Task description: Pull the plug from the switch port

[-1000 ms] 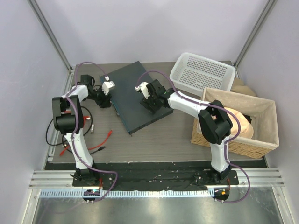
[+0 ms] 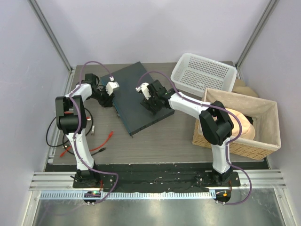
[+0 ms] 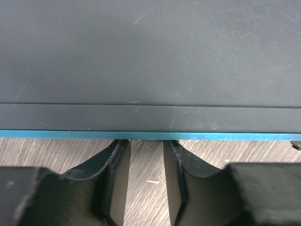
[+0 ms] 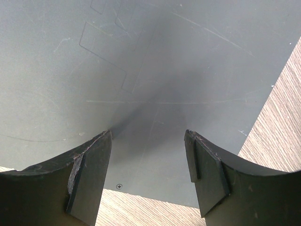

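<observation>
The dark grey switch [image 2: 131, 80] lies rotated on the table, a blue strip [image 3: 70, 134] along its edge in the left wrist view. My left gripper is at that edge, its fingers apart with a gap showing, tips partly hidden under the edge; I see no plug between them. My right gripper stands open over the switch's top, nothing between its fingers. The plug and port are not clearly visible.
Red and black cables [image 2: 106, 141] lie on the left of the table. A white perforated basket [image 2: 204, 70] is at the back right, a lined wicker basket [image 2: 235, 146] at the right. The front middle is clear.
My left gripper and its arm have shifted very slightly to the right at the switch's edge. The right arm has not moved.
</observation>
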